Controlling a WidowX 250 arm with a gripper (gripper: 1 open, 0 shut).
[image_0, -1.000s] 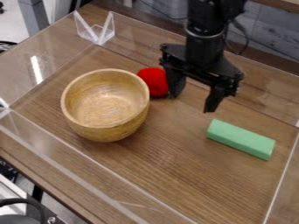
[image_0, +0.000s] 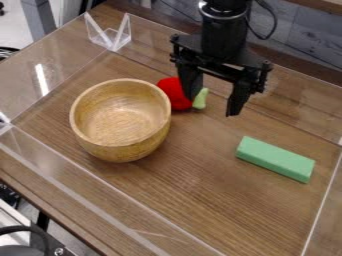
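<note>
The black gripper (image_0: 214, 88) hangs at the top centre of the camera view, its two fingers spread apart and pointing down above the table. Just left of and partly behind it lies a red object (image_0: 175, 92) with a small green part, partly hidden by the gripper. A yellow bowl (image_0: 120, 140) sits left of centre, and a green rectangular block (image_0: 275, 159) lies to the right. I see nothing held between the fingers.
A clear wire or plastic stand (image_0: 110, 30) is at the back left. The front and middle of the wooden table (image_0: 187, 210) are clear. A dark cable shows at the lower left edge.
The gripper has risen a little and shifted slightly, with its fingers at a different angle. The bowl, red object and green block have not visibly moved.
</note>
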